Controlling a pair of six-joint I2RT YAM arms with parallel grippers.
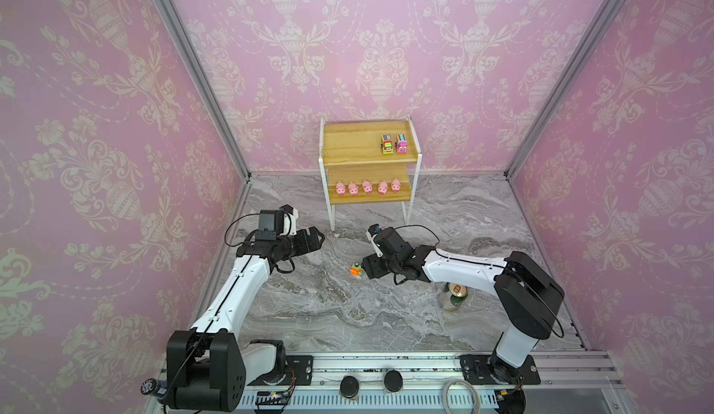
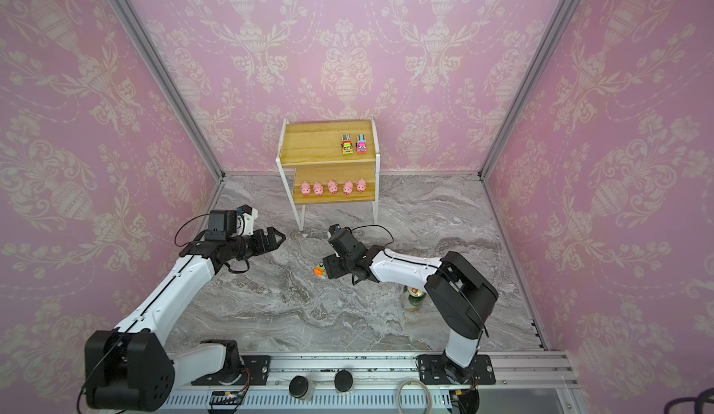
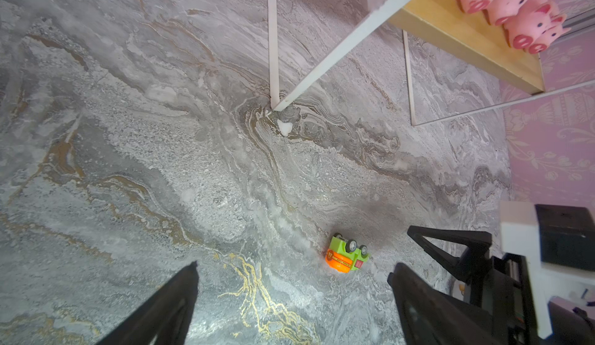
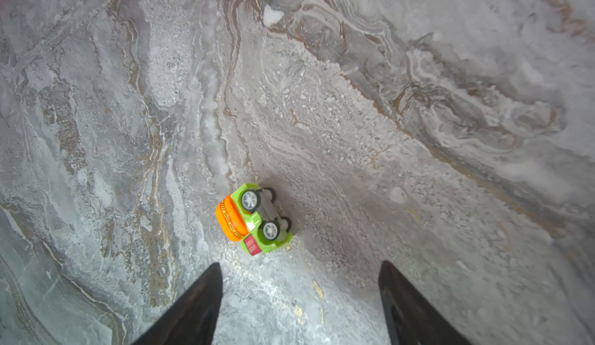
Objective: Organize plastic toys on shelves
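The orange-green toy car (image 4: 254,220) lies on its side on the marble surface, its wheels showing in the right wrist view. My right gripper stands open just back from it, nothing between its fingers. From the top left view, that gripper is directly right of the toy car (image 1: 356,269). My left gripper is open and empty, held to the left in front of the shelf. On the top board of the wooden shelf (image 1: 349,133) are a green-red toy car (image 1: 386,145) and a pink toy car (image 1: 401,144). Several pink pigs (image 1: 367,187) line the lower board.
A can (image 1: 456,292) stands beneath the right arm. White shelf legs (image 3: 273,41) reach down to the marble at the back. The top board's left part is bare, and the marble floor (image 1: 334,317) in front has the orange-green toy car and the can on it.
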